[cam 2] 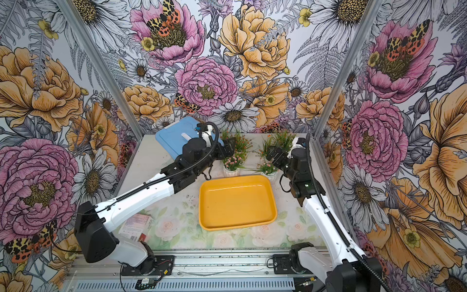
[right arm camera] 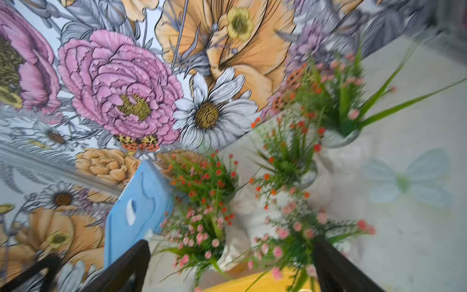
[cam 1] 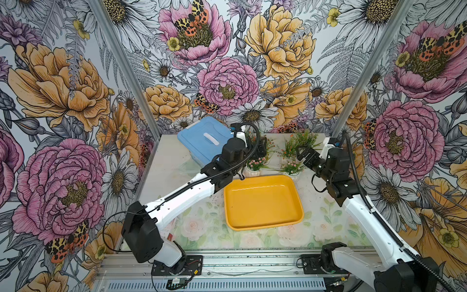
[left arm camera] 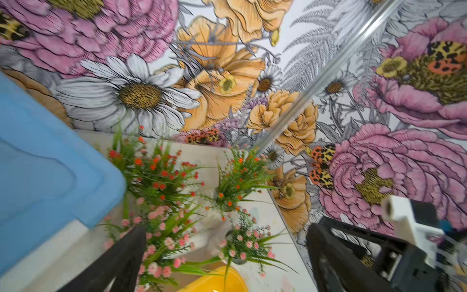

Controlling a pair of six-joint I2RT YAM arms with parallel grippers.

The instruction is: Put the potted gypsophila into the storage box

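Note:
Several potted gypsophila stand in a cluster behind the tray: two with pink flowers in front [right arm camera: 194, 238] [right arm camera: 294, 236], red-flowered ones [right arm camera: 204, 177] [right arm camera: 287, 153] behind, and one more [right arm camera: 340, 97] at the far right. My left gripper is open, its fingers wide apart with plants beyond them and nothing held. In the top views its arm reaches past the storage box and partly covers the left plants. My right gripper is open too, held over the right side of the cluster. A storage box with a blue lid [cam 1: 202, 136] stands back left, its lid on.
A yellow tray [cam 1: 262, 202] lies empty in the middle, just in front of the plants. The table to the right of the plants [right arm camera: 413, 219] is bare. A flower-patterned wall closes off the back.

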